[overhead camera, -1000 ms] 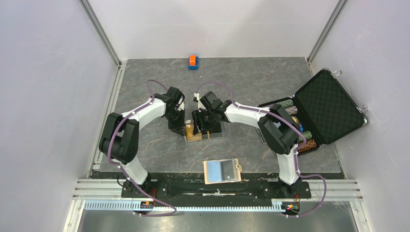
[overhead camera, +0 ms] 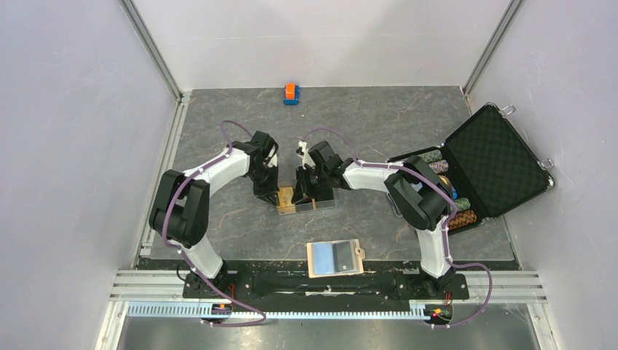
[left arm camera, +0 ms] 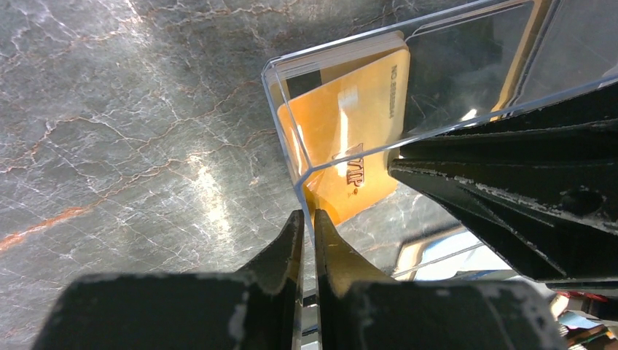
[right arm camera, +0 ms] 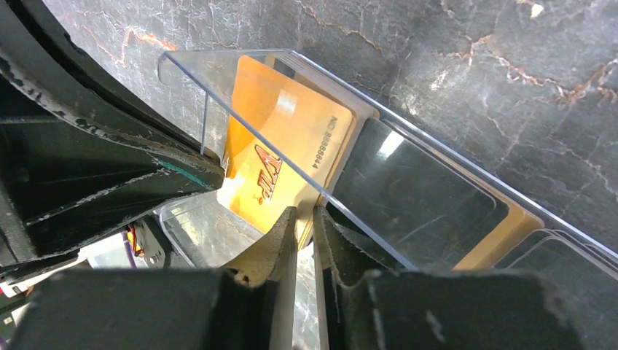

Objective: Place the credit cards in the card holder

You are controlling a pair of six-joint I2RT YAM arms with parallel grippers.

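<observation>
The clear card holder [overhead camera: 326,206] lies mid-table between both arms. In its end compartment a yellow-orange card [left arm camera: 364,109] sits at a slant over a stack of cards, one corner reaching past the front wall. My left gripper is shut on the holder's clear end wall. Beside the slanted card is my right gripper, a narrow gap between its fingertips; the card's lower edge [right arm camera: 304,237] shows in that gap. Whether the fingers grip it is unclear. Another card's orange edge [right arm camera: 495,237] shows behind a dark panel in the neighbouring compartment.
An open black case [overhead camera: 503,157] with chip rolls stands at the right, near the right arm. A clipboard-like board [overhead camera: 335,258] lies at the front edge. A small orange and blue object [overhead camera: 291,94] sits at the back. Table behind the arms is clear except for the small orange and blue object.
My right gripper has shifted slightly rightward and toward the front at the holder, and the visible part of the orange card has changed shape. The left arm stays in place.
</observation>
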